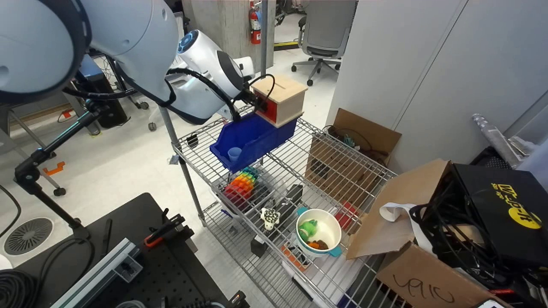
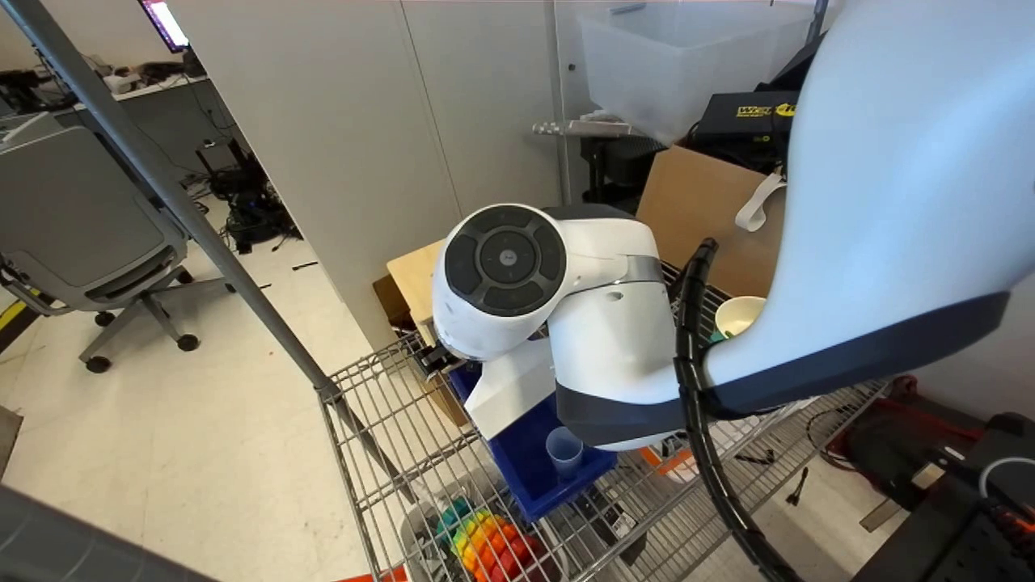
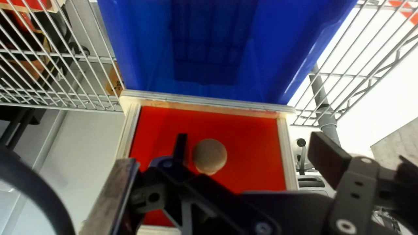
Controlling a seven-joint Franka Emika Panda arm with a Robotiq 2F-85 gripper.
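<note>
A wooden box (image 1: 287,97) with a red front panel (image 3: 250,129) stands at the back end of the blue bin (image 1: 251,137) on the wire shelf. The panel carries a round wooden knob (image 3: 209,154). In the wrist view, my gripper is open in front of the panel, its dark fingers spread to either side of the knob, which lies nearer the left one. Whether a finger touches the panel or knob cannot be told. In exterior view 2 the arm hides the gripper and most of the box. A translucent cup (image 2: 563,450) stands in the bin's front end.
A cream bowl (image 1: 329,228) with toys and a spotted toy (image 1: 269,218) sit farther along the shelf. Cardboard boxes (image 1: 416,287) lie on the right. A grey shelf post (image 1: 264,36) rises close behind the wooden box.
</note>
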